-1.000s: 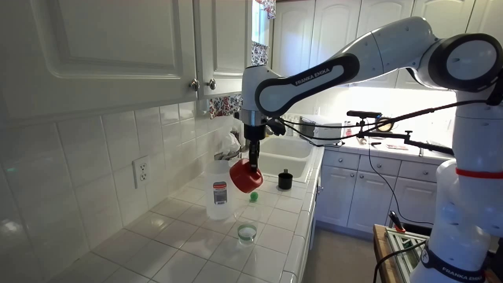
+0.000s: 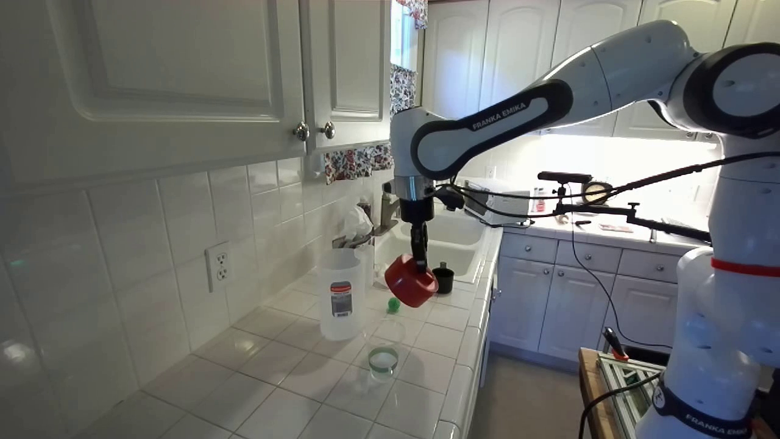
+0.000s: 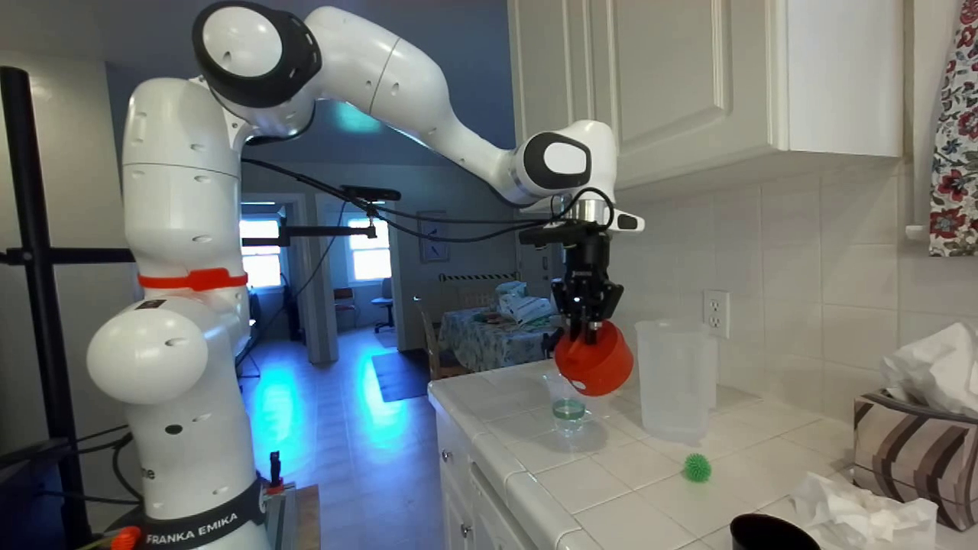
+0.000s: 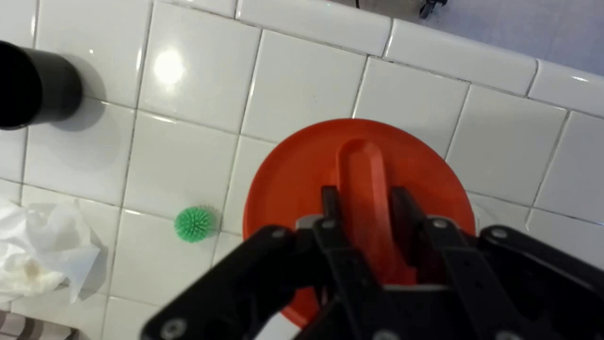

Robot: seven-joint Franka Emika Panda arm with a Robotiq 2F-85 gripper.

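Note:
A red lid-like piece (image 2: pixel 411 281) hangs tilted above the tiled counter, clear of it. My gripper is shut on the raised bar across its top, one finger on each side of the bar. In exterior view 2 the orange-red piece (image 3: pixel 596 363) is in the air to the left of the tall translucent pitcher (image 3: pixel 674 383). Whatever lies on its underside is hidden in the wrist view. That pitcher (image 2: pixel 341 296) stands upright on the counter with a label on its side.
A clear cup with a green band (image 2: pixel 383 361), a green spiky ball (image 4: pixel 194 224) and a black cup (image 2: pixel 443 279) stand on the counter. Crumpled tissue (image 4: pixel 45 249) and a striped tissue box (image 3: pixel 917 454) are near the wall. Front tiles (image 2: pixel 343 406) are bare.
The arm has carried the red piece to the right in exterior view 1, away from the pitcher and slightly lower. It is still gripped and tilted. The objects on the counter have not moved.

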